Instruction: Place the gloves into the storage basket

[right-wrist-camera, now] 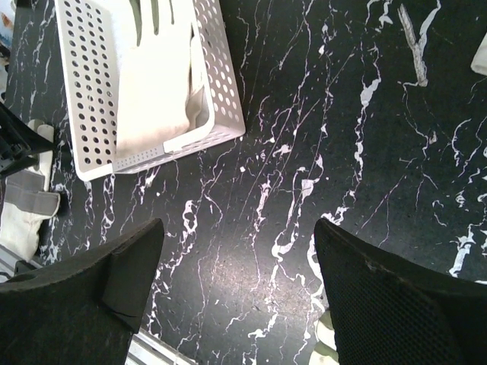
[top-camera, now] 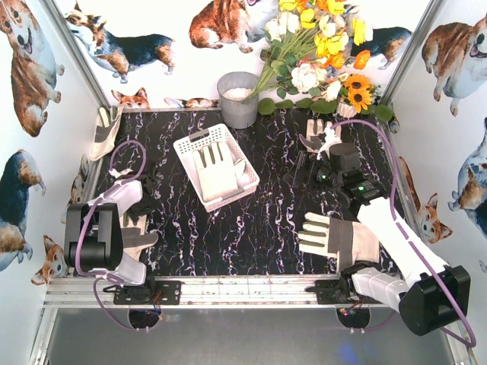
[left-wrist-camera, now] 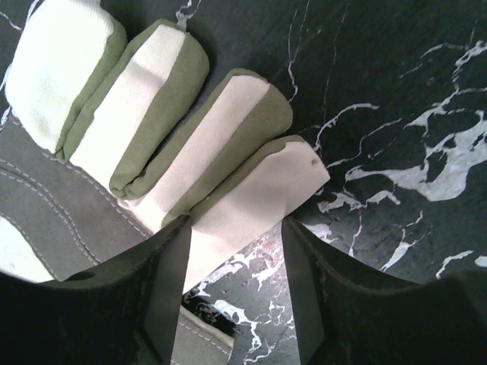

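The white basket stands mid-table with a cream glove lying in it. At the front left, a grey-and-cream glove lies partly under my left arm. Up close, that glove's outermost finger extends between the open fingers of my left gripper; a gap shows on the right side. My right gripper hangs open and empty over bare table, right of the basket. More gloves lie at the front right, the back right and the back-left corner.
A grey bucket of flowers stands behind the basket, its leaves reaching along the back edge towards the right corner. Patterned walls close in the sides. Dark marble tabletop is free between the basket and the front-right glove.
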